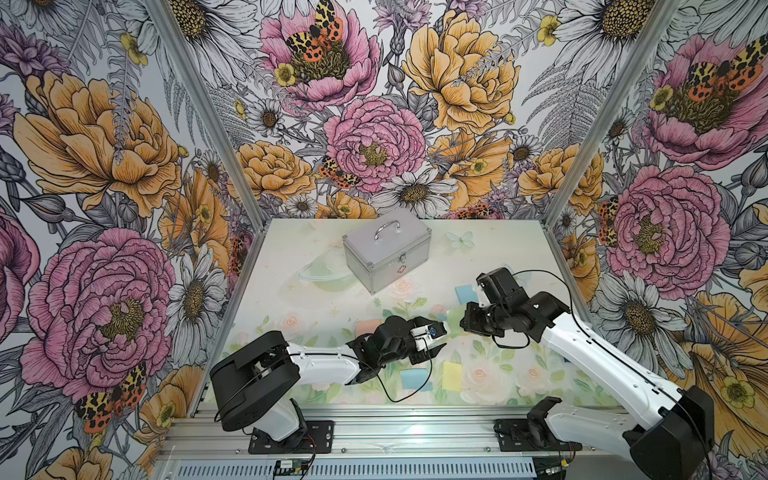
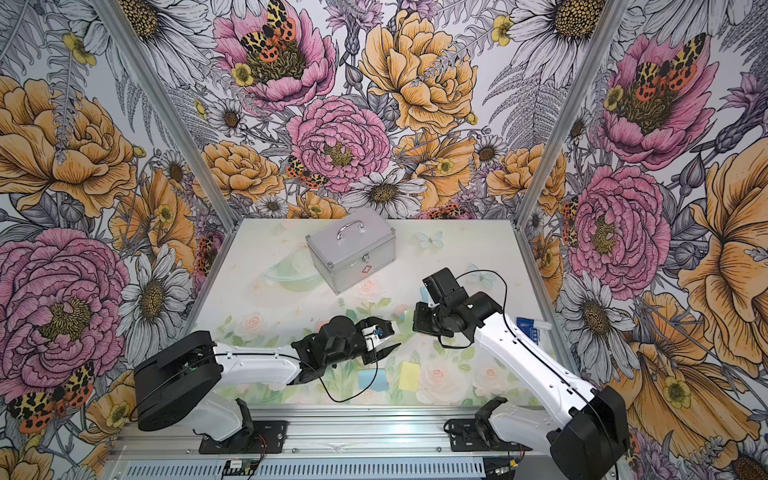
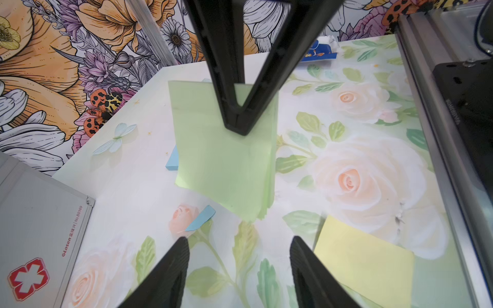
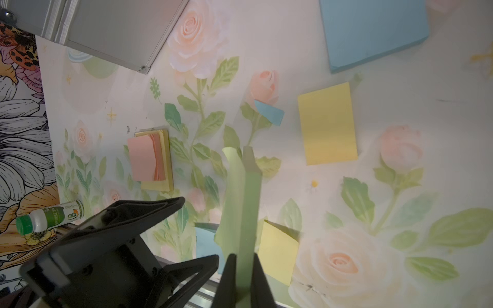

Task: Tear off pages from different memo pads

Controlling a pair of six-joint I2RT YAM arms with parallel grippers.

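A light green memo pad (image 3: 223,148) hangs above the table, pinched by my right gripper. Its front page curls away from the stack at the free end in the right wrist view. Facing it from the left, my left gripper is open, with nothing between its fingers and a gap to the pad. On the table lie a blue pad (image 4: 375,30), a yellow pad (image 4: 327,124) and a pink pad (image 4: 142,158) on top of yellow paper. A blue sheet (image 2: 373,379) and a yellow sheet (image 2: 409,376) lie near the front edge.
A grey metal case (image 1: 388,252) stands at the back left of centre. A small blue strip (image 4: 269,112) lies mid-table. There is a bottle (image 4: 48,216) at the left and a blue packet (image 2: 528,329) at the right. The back right is mostly clear.
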